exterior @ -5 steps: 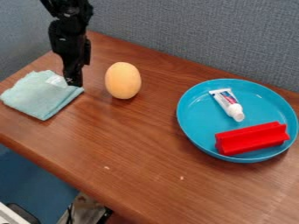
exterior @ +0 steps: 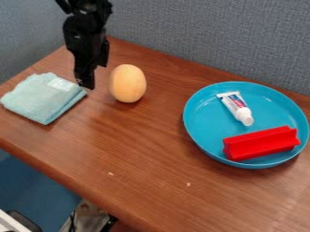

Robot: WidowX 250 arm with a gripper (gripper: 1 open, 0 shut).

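My black gripper (exterior: pixel 90 71) hangs at the upper left, open, its fingertips just above the back-right part of a folded light-blue cloth (exterior: pixel 42 98), beside an orange egg-shaped object (exterior: pixel 129 83). I cannot tell whether the fingertips touch the cloth. A blue plate (exterior: pixel 242 137) on the right holds a white tube (exterior: pixel 237 107) and a red block (exterior: pixel 259 143).
The wooden table (exterior: pixel 158 181) is clear in the middle and front. A grey wall (exterior: pixel 218 36) stands behind it, and the table's left edge drops off near the cloth.
My gripper has moved slightly right and up, toward the egg-shaped object and away from the cloth. The objects on the table look unmoved.
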